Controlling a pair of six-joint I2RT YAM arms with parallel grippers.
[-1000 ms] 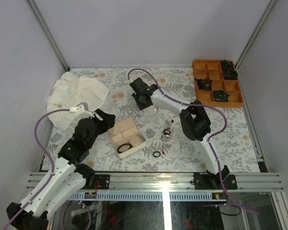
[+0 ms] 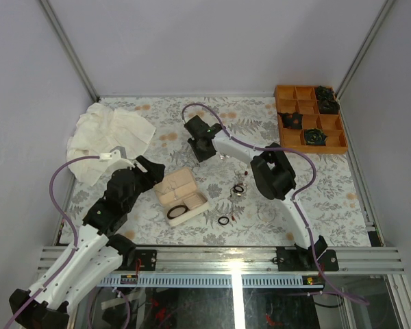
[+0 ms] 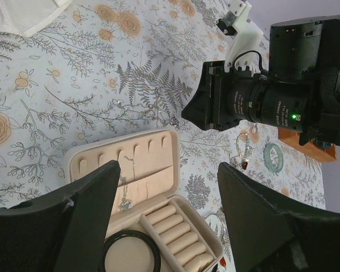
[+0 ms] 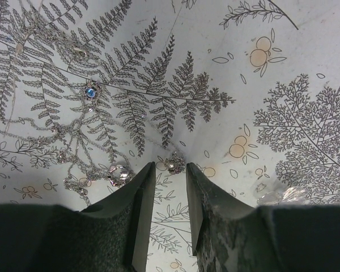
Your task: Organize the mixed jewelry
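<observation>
Tangled silver chains (image 4: 79, 136) with a blue-stone pendant (image 4: 90, 92) and a round silver charm (image 4: 119, 174) lie on the patterned mat. My right gripper is low at a small beaded pendant (image 4: 175, 163) on a chain, its fingers parted around it. My left gripper is open above the cream jewelry box (image 2: 181, 214), which has a chain (image 3: 124, 195) in its lid and a black bangle (image 3: 131, 234) inside. Rings and bangles (image 2: 238, 190) lie right of the box.
An orange compartment tray (image 2: 312, 144) with dark items stands at the back right. A white cloth (image 2: 106, 137) lies at the left. A clear small item (image 4: 277, 192) lies beside the right gripper. The mat's back middle is fairly clear.
My right arm and gripper have shifted slightly down in the top view, toward the front. The left arm is still.
</observation>
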